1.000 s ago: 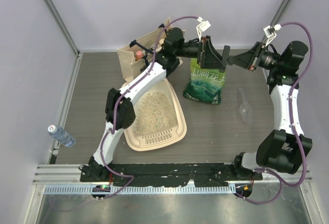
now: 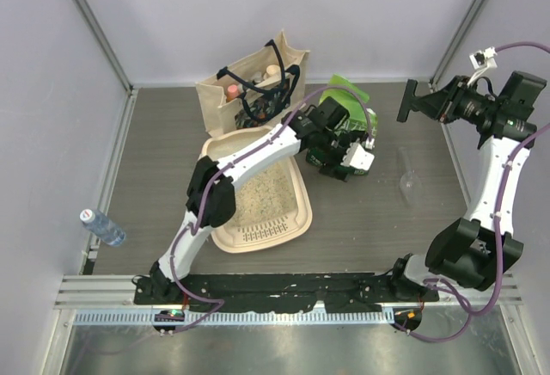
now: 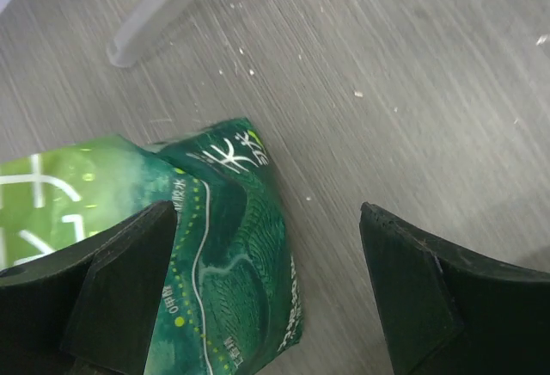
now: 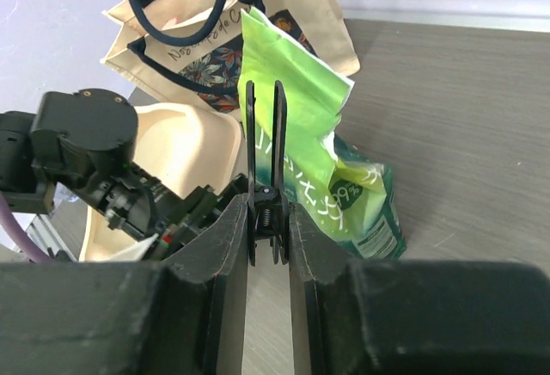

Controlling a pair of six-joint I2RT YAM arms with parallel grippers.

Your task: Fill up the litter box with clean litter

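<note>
The green litter bag (image 2: 357, 117) stands right of the cream litter box (image 2: 301, 220), which holds pale litter (image 2: 265, 196). My left gripper is open at the bag's lower part, with green plastic between and under the left finger; no grip shows. In the right wrist view, the bag's light-green top (image 4: 288, 74) stands up, and I cannot tell whether it is cut. Well right of the bag, my right gripper (image 2: 417, 101) is shut on a dark spring-loaded cutting tool (image 4: 279, 138).
A clear scoop (image 2: 409, 184) lies on the floor to the right. Behind the box stands a canvas tote (image 2: 215, 108) with dark handles. A water bottle (image 2: 102, 227) is at the far left. The floor's front right is clear.
My left gripper has come down from the bag's top to its lower part. The right gripper has drawn away to the right, taking the dark tool with it.
</note>
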